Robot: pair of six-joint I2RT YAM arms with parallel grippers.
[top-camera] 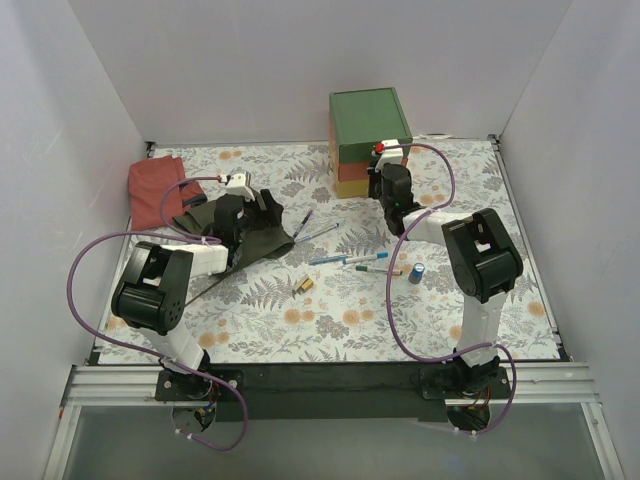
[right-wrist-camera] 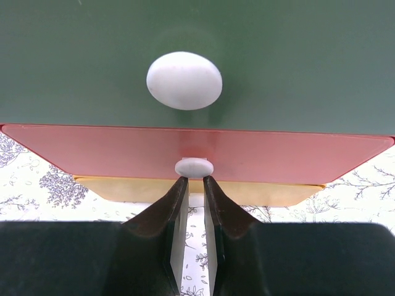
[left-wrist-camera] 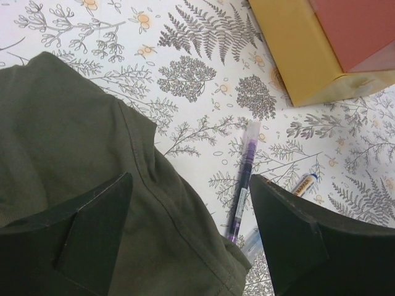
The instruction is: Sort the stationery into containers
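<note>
A drawer cabinet with a green top (top-camera: 370, 120) stands at the back, its red drawer (right-wrist-camera: 111, 151) above a yellow drawer (right-wrist-camera: 136, 189). In the right wrist view, a white knob (right-wrist-camera: 194, 166) on the red drawer sits right at the tips of my right gripper. Only a narrow gap shows between those fingers; whether they grip the knob cannot be made out. My left gripper is open above the dark green cloth (left-wrist-camera: 92, 142), holding nothing. A purple pen (left-wrist-camera: 244, 179) lies beside the cloth. Blue pens (top-camera: 328, 260) and a green pen (top-camera: 378, 270) lie mid-table.
A blue can-like object (top-camera: 416, 273) stands right of the pens. A small yellow item (top-camera: 304, 285) lies nearer the front. At the back left is a folded red cloth (top-camera: 155, 185). The front of the table is free.
</note>
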